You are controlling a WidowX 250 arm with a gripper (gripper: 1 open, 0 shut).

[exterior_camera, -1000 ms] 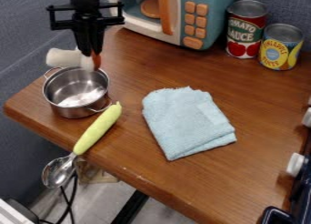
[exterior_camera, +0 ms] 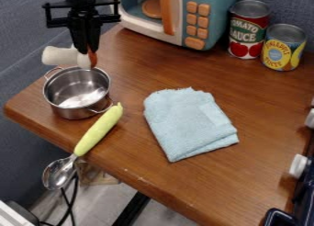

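My black gripper (exterior_camera: pixel 86 48) hangs at the upper left, above a steel pot (exterior_camera: pixel 76 98). Just below it is a white cylindrical object (exterior_camera: pixel 61 56), tilted on its side, with a small orange-red part near the fingertips. Whether the fingers are closed on it I cannot tell. A spoon (exterior_camera: pixel 59 172) with a long yellow handle (exterior_camera: pixel 98 129) lies diagonally at the table's left edge, its bowl overhanging the edge. A folded light-blue cloth (exterior_camera: pixel 190 124) lies in the middle of the table.
A toy microwave (exterior_camera: pixel 204 18) stands at the back, beside a tomato can (exterior_camera: pixel 247 37) and a yellow can (exterior_camera: pixel 282 53). A black appliance with white knobs (exterior_camera: pixel 297 167) lines the right edge of the wooden table (exterior_camera: pixel 221 184). The right-middle surface is clear.
The gripper and the white object have shifted very slightly; the rest is unchanged.
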